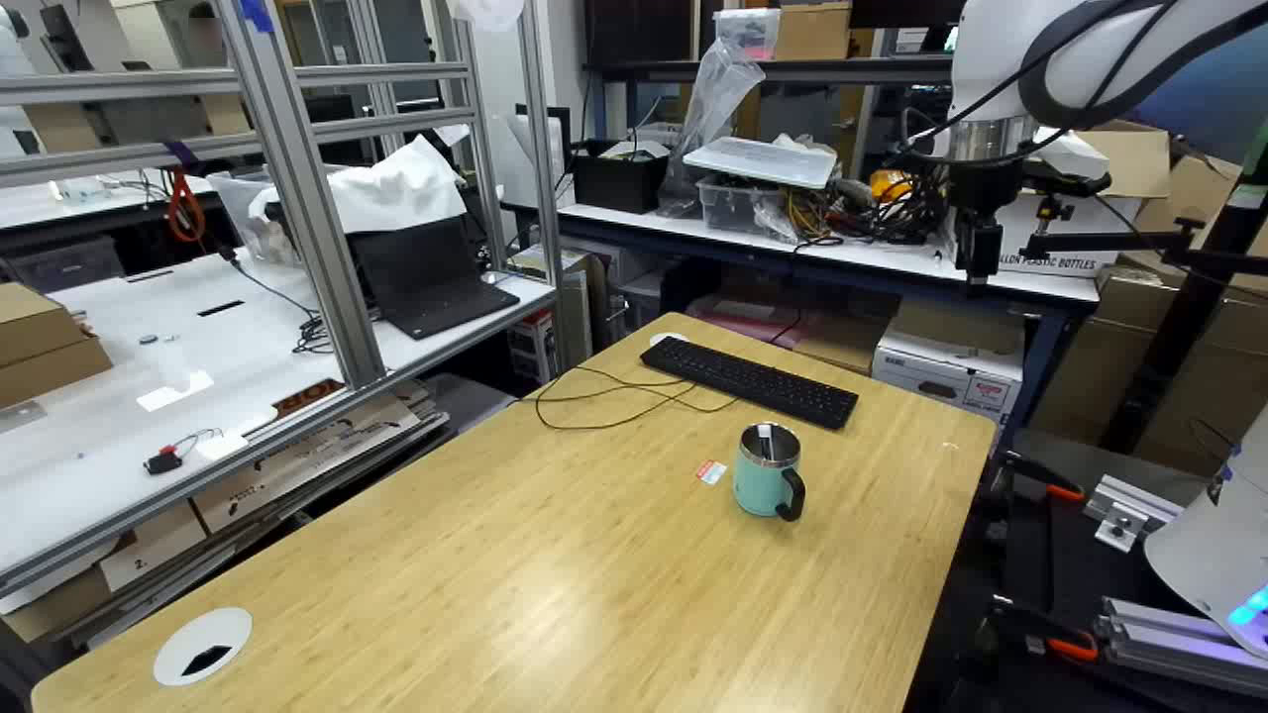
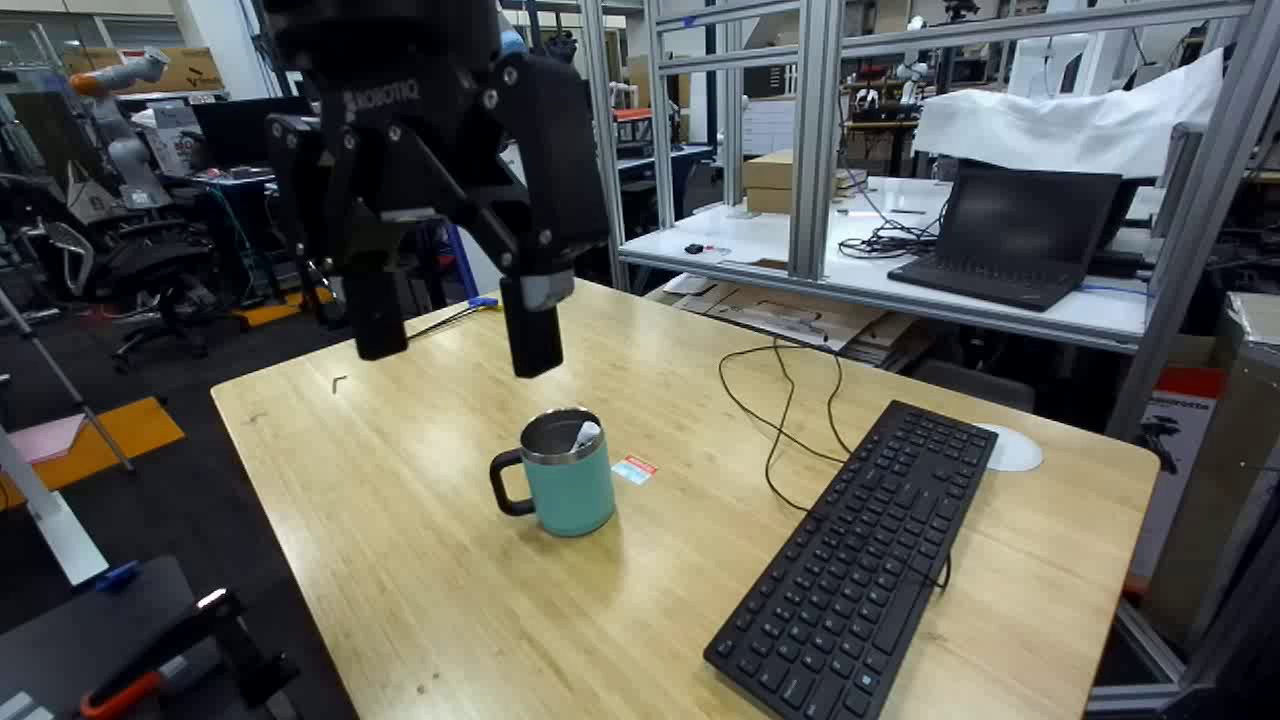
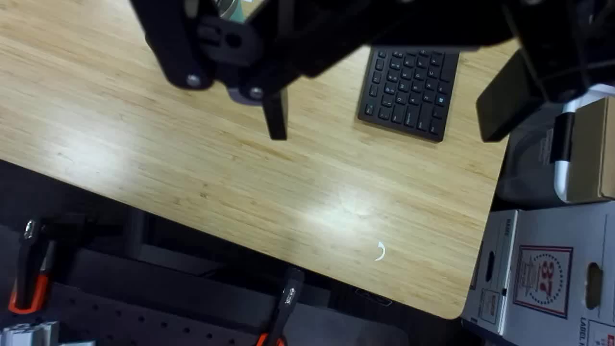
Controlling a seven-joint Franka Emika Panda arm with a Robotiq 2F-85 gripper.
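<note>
A teal mug [image 2: 571, 486] with a black handle and a steel rim stands upright on the wooden table [image 1: 511, 547]. Something pale and slim [image 2: 585, 436] sticks up inside it. My gripper [image 2: 462, 342] is open and high above the table, its two black fingers well apart and nothing between them. In exterior view 1 the gripper [image 1: 978, 267] hangs beyond the table's right far corner, clear of the mug [image 1: 763, 471]. The wrist view catches only a sliver of the mug [image 3: 236, 12] at its top edge, behind the gripper's linkage.
A black keyboard [image 1: 751, 378] lies on the table, its cable [image 1: 606, 402] looping across the wood. Close to the mug is a small red-and-white sticker [image 1: 710, 471]. The table's front half holds a blue-handled tool and a small hex key. Clamps [image 1: 1046, 630] and a metal frame [image 1: 311, 190] stand beyond its edges.
</note>
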